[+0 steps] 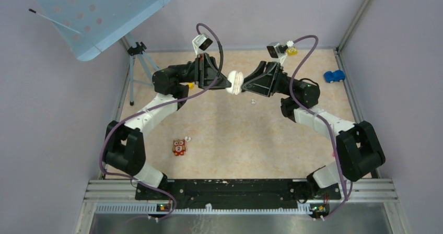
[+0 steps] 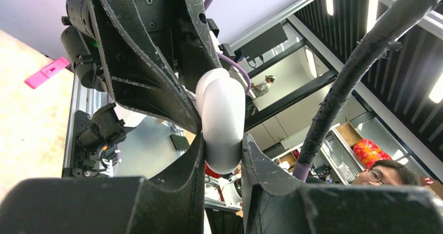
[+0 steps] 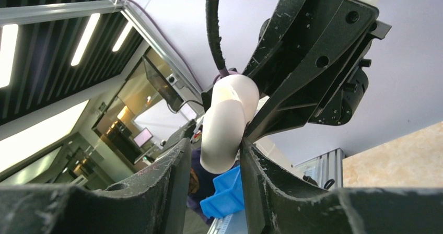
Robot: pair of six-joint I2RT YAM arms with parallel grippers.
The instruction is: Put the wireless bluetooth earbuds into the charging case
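Note:
The white charging case [image 1: 235,82] is up off the table between the two arms, its two rounded halves lying close together; I cannot see inside it. My left gripper [image 1: 228,86] is shut on the case from the left. In the left wrist view the case [image 2: 224,124] rises from between the fingertips. From the right, my right gripper [image 1: 244,86] reaches the case with its fingers [image 3: 179,158] apart; the case [image 3: 223,137] shows in and beyond that gap, contact unclear. Small white pieces, perhaps earbuds [image 1: 188,139], lie beside the owl; another small white piece [image 1: 253,102] lies mid-table.
A red owl figure [image 1: 179,148] lies at the table's left front. At the right back are a blue toy car [image 1: 334,76] and a yellow toy [image 1: 291,51]. A tripod [image 1: 138,51] stands at the back left. The front middle of the table is bare.

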